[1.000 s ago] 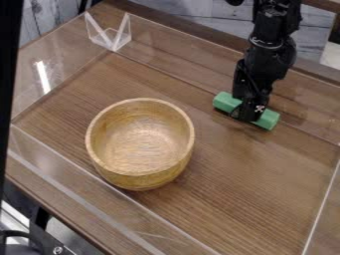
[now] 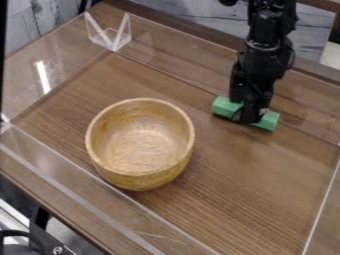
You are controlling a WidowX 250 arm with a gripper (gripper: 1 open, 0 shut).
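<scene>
My black gripper (image 2: 248,98) reaches down from the top right of the camera view onto a green oblong object (image 2: 265,120), its fingertips at that object's middle and partly covering it. Whether the fingers are open or shut on it is hard to tell. A round tan bowl (image 2: 139,169) sits to the lower left on the wooden table (image 2: 213,209).
A small clear V-shaped plastic holder (image 2: 109,30) stands at the back left. The table has clear room in front and at the left. A pale wall or board lies behind the arm at the top.
The gripper has shifted very slightly over the green object, which lies in nearly the same place.
</scene>
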